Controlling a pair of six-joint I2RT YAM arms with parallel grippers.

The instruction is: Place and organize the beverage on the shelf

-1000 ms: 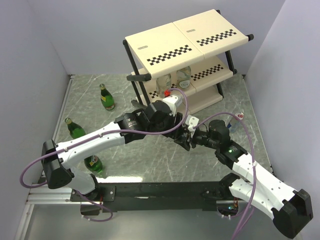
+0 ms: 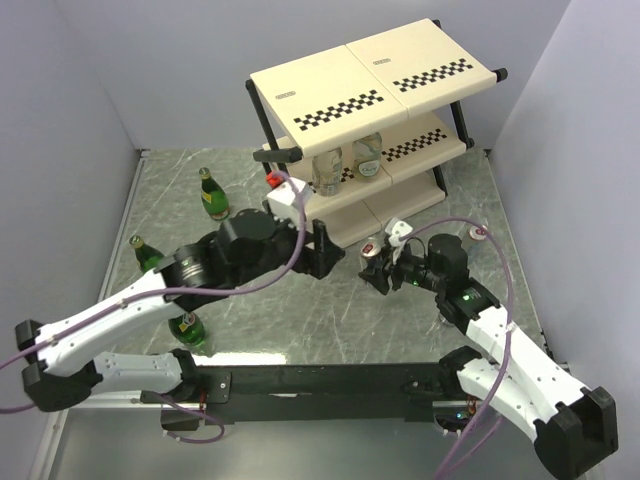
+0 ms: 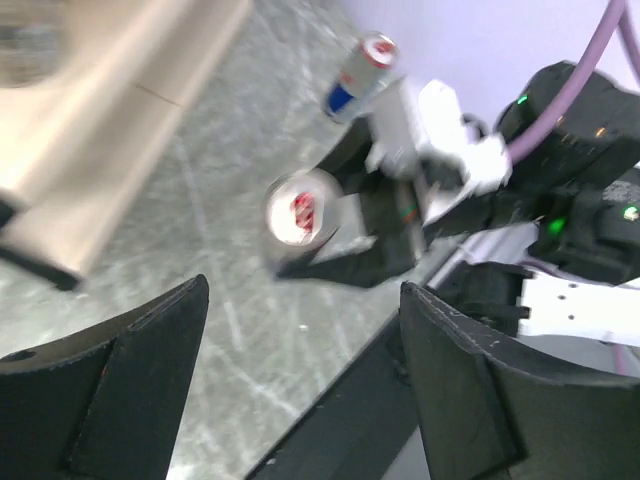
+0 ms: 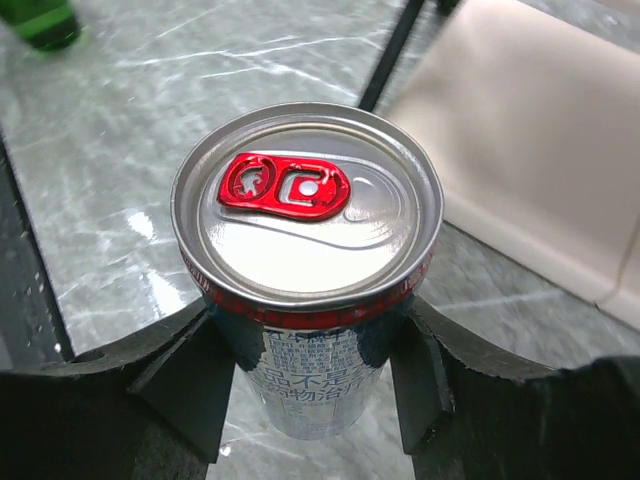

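A silver can with a red pull tab (image 4: 310, 225) stands upright between the fingers of my right gripper, which is shut on it; in the top view this can (image 2: 370, 250) is in front of the shelf. My left gripper is apart from the can, its fingers spread with nothing between them. The cream shelf (image 2: 375, 85) has several levels; two clear bottles, one left (image 2: 327, 172) and one right (image 2: 367, 155), stand on its middle level. Another can (image 2: 475, 236) is on the floor at the right.
Green bottles stand on the left side of the marble surface: one at the back (image 2: 213, 195), one mid-left (image 2: 146, 253) and one near the front (image 2: 187, 328). Grey walls close in both sides. Open floor lies in front of the shelf.
My left arm has drawn back leftward, away from the right gripper. The can now shows in the right gripper, which has shifted slightly to the right.
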